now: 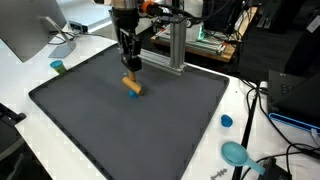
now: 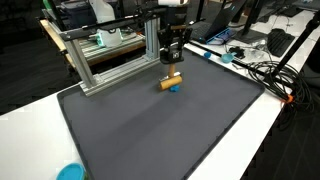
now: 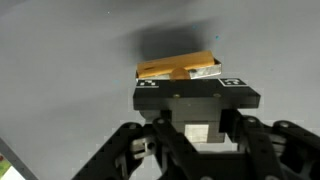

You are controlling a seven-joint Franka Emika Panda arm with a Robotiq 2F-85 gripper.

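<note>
An orange, wood-coloured mallet-like thing (image 2: 171, 83) hangs head down below my gripper (image 2: 172, 60), its thin handle running up between the fingers. My gripper is shut on that handle. In exterior view 1 the mallet (image 1: 131, 86) slants slightly, just above or touching a small blue object (image 1: 133, 94) on the dark table. Only part of the blue object (image 2: 175, 89) shows behind the head in exterior view 2. In the wrist view the head (image 3: 178, 66) lies crosswise beyond the black fingers, and the blue object is hidden.
The dark tabletop (image 1: 110, 125) is mostly clear around the gripper. A blue disc (image 1: 227, 121) and a teal round item (image 1: 238, 155) lie at one side. A green-rimmed cup (image 1: 58, 67) stands beyond the table's edge. A pale metal frame (image 2: 110, 75) rises at the back.
</note>
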